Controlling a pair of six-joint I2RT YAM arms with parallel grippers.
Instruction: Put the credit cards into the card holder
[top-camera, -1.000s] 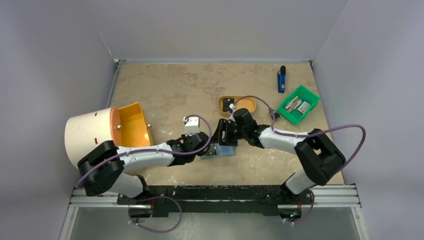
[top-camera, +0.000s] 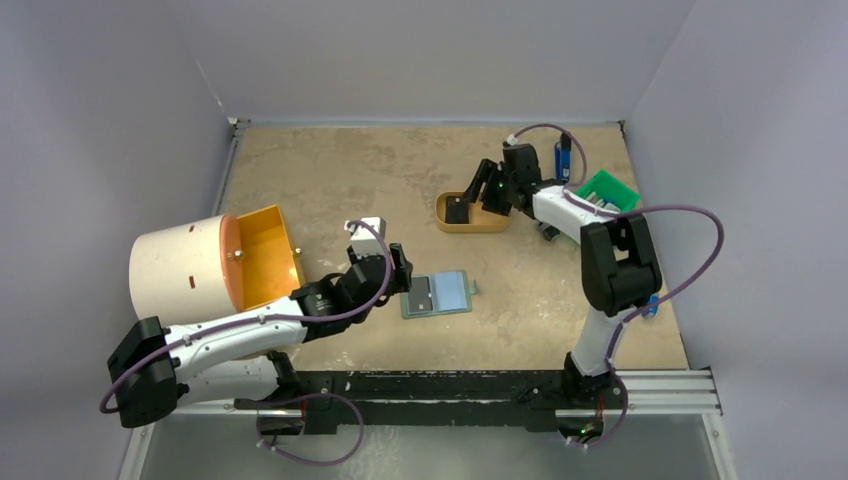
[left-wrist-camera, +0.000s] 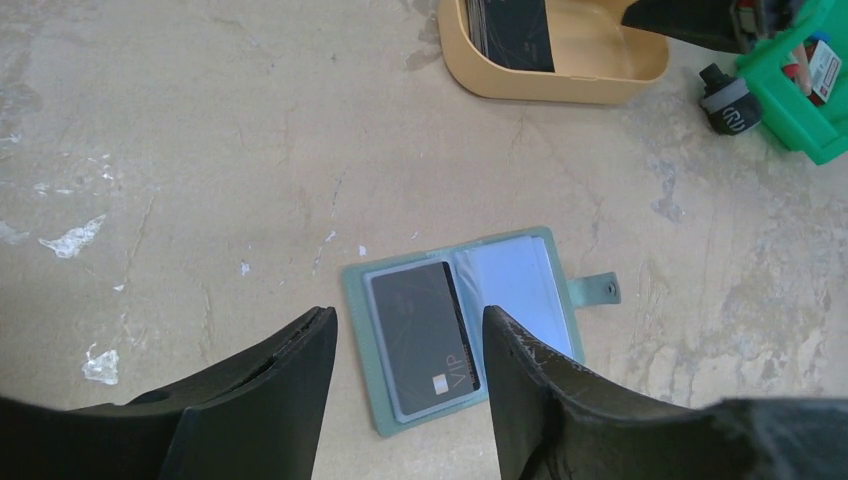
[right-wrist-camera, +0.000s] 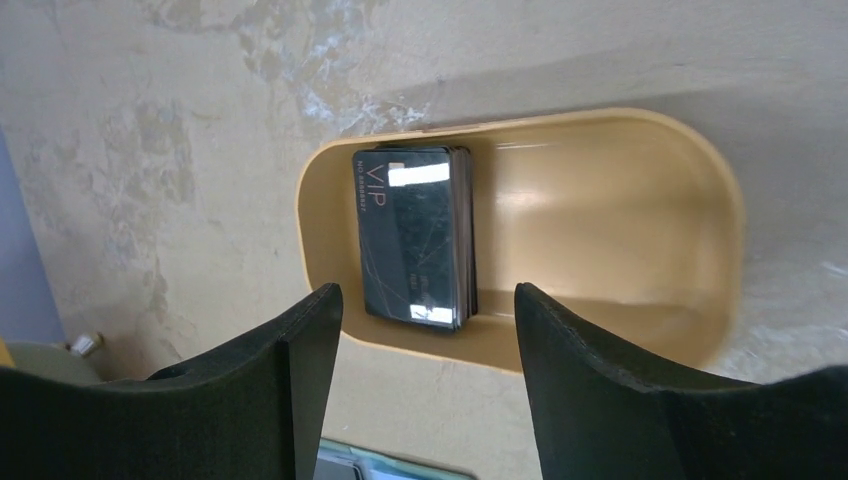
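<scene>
In the tan tray (right-wrist-camera: 600, 240), a stack of black credit cards (right-wrist-camera: 405, 235) lies against the left end. The top card reads VIP. My right gripper is open above the stack, its fingers apart and holding nothing. Opened flat on the table is the card holder (left-wrist-camera: 380, 408), grey-green with a strap tab on its right. A black VIP card (left-wrist-camera: 425, 335) fills its left side; the right side shows a pale blue sleeve (left-wrist-camera: 515, 285). My left gripper hangs open by the holder's left edge, nothing between its fingers.
At the right stands a green basket (top-camera: 622, 190) with small items, partly behind the right arm. A dark bottle-like object (left-wrist-camera: 732, 102) lies beside it. A cylinder with an orange drawer (top-camera: 262, 255) occupies the left. The back left of the table is bare.
My right gripper has gone from over the card holder back to the tan tray, and its arm has swung toward the back. The left gripper has drawn back left from the holder.
</scene>
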